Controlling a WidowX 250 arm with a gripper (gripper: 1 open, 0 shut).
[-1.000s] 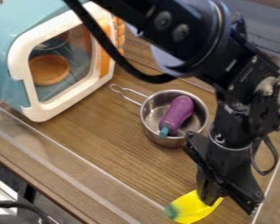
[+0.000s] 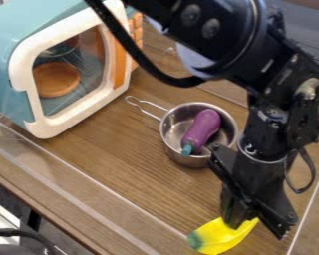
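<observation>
My gripper (image 2: 242, 204) points down at the lower right, right over a yellow banana (image 2: 218, 235) with a green tip, which lies near the front edge of the wooden surface. The fingertips overlap the banana's upper part; whether anything is between them is hidden. A steel pot (image 2: 175, 141) with a wire handle stands behind, holding a purple eggplant (image 2: 202, 129).
A blue-and-white toy oven (image 2: 49, 125) with an orange plate inside stands at the upper left. The wooden surface (image 2: 109, 169) between it and the banana is clear. A pale object is partly hidden behind the arm at the top.
The gripper has shifted very slightly; otherwise little visibly differs.
</observation>
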